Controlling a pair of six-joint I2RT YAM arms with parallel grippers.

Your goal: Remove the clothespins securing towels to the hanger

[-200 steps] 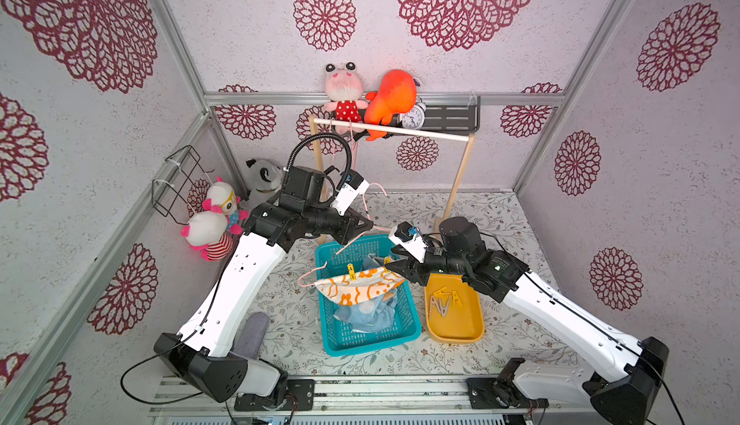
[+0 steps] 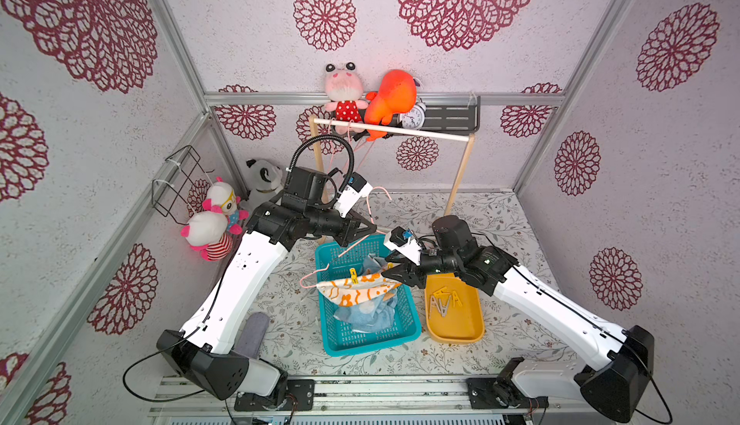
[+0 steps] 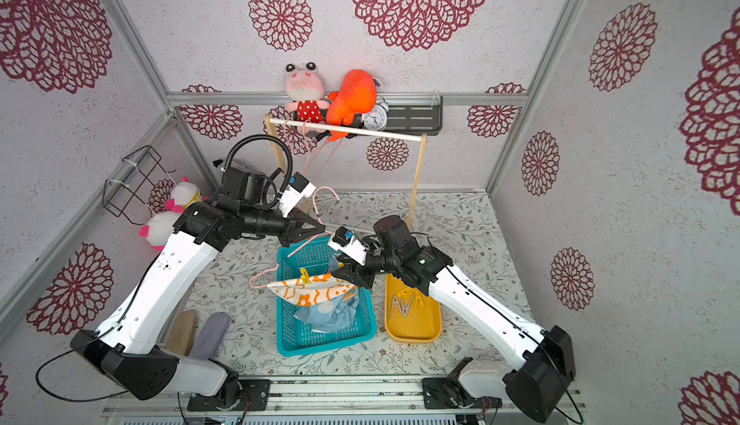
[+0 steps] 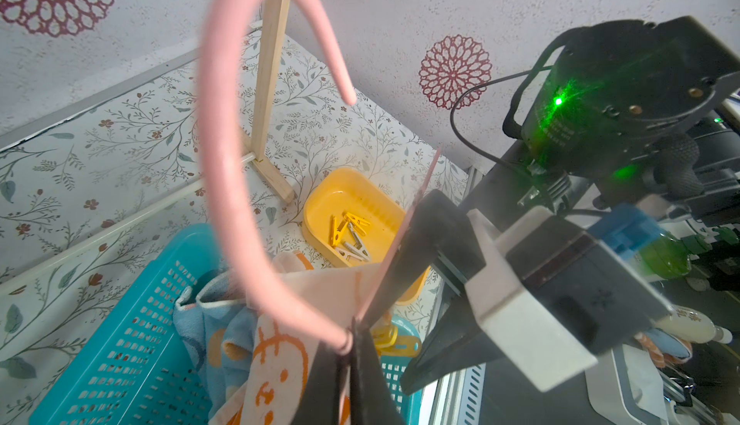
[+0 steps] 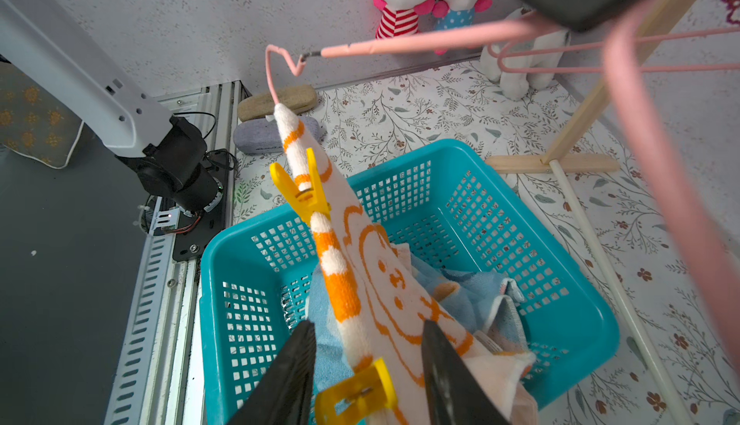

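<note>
My left gripper is shut on the pink hanger (image 4: 231, 147), holding it above the teal basket (image 2: 331, 332). An orange-and-white towel (image 5: 385, 301) hangs on the hanger's lower bar, sagging over blue towels (image 5: 493, 309) in the basket. One yellow clothespin (image 5: 304, 193) clips the towel toward the far end. A second yellow clothespin (image 5: 347, 398) lies between the part-open fingers of my right gripper, at the near end of the towel in the right wrist view; whether they touch it is unclear.
A yellow tray (image 2: 454, 324) with several clothespins sits right of the basket. Behind stands a wooden rack (image 2: 462, 162) with pink hangers, below a shelf with plush toys. More toys and grey soft items are at the left.
My right gripper has shifted slightly toward the left and down at the towel. The left gripper and hanger have moved very slightly, to the front and right.
</note>
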